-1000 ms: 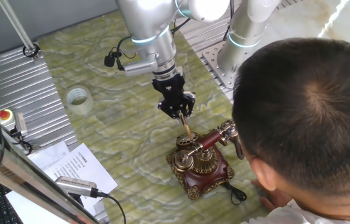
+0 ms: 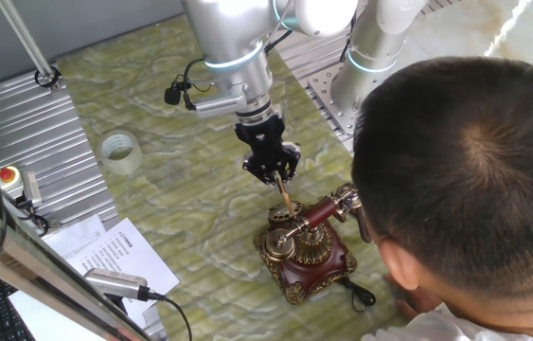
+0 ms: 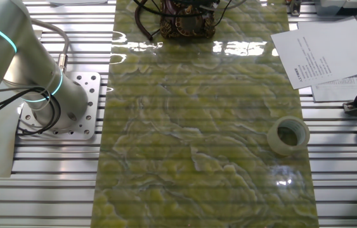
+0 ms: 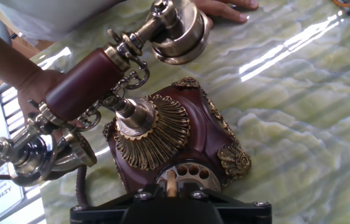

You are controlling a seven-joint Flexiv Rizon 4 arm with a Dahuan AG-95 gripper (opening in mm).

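Observation:
An antique-style telephone (image 2: 315,270) in dark red and brass stands on the green marbled mat, its red handset (image 4: 86,85) lying across the cradle. Above its dial side is my gripper (image 2: 281,177), shut on a thin wooden stick (image 2: 286,197) that slants down to the dial. In the wrist view the stick (image 4: 171,184) shows end-on in front of the rotary dial (image 4: 194,173) and its finger holes. Whether the tip presses inside a hole cannot be made out. Only the phone's base (image 3: 188,25) shows at the top edge of exterior view 2.
A person (image 2: 474,180) leans in close at the phone's far side, with a hand (image 4: 38,93) beside the handset. A tape roll (image 3: 288,135) and paper sheets (image 3: 321,54) lie away from the phone. Much of the mat (image 3: 197,171) is bare.
Over the last second my gripper and the stick have shifted very slightly to the right in exterior view 1. The telephone and the person look unmoved.

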